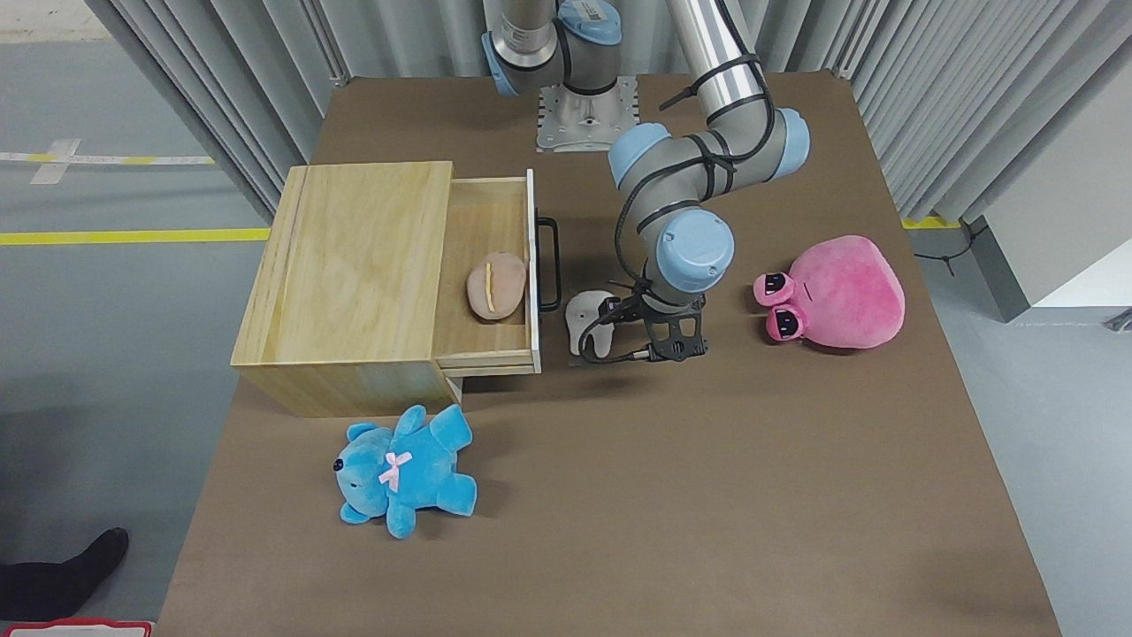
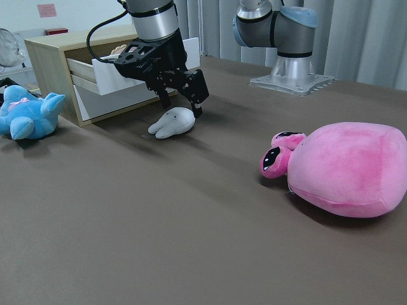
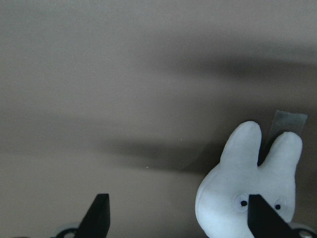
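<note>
A white two-pronged plush, with small dotted eyes, lies on the table beside the open drawer. My gripper is open low over it; in the wrist view one fingertip overlaps the plush's face and bare table fills most of the gap. In the left view the plush sits beneath the black gripper. In the front view it is partly covered by the gripper. The bun-like soft item sits in the drawer.
A wooden cabinet holds the drawer. A blue teddy lies front left, a pink plush to the right. The front and front right of the table are clear.
</note>
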